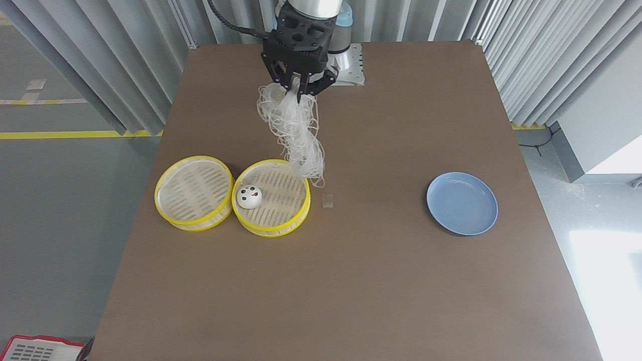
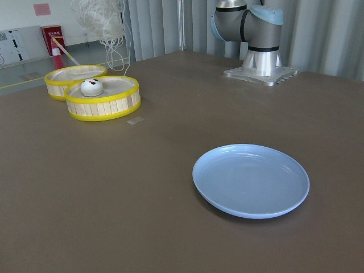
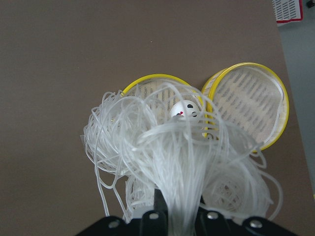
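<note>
My gripper (image 1: 298, 87) is shut on a tangle of white noodle-like strands (image 1: 294, 129), held high and drooping toward the right-hand yellow-rimmed steamer basket (image 1: 283, 201). In the wrist view the strands (image 3: 152, 147) cover much of that basket. A white bun with a face (image 1: 249, 196) sits in it. A second yellow-rimmed basket (image 1: 193, 187) stands just to its left in the front view and holds nothing. The blue plate (image 1: 462, 203) lies empty on the right of the table.
The brown table (image 1: 373, 283) is clear in its middle and near part. A small clear tape piece (image 1: 327, 200) lies beside the baskets. The arm's base (image 2: 260, 74) stands at the back edge.
</note>
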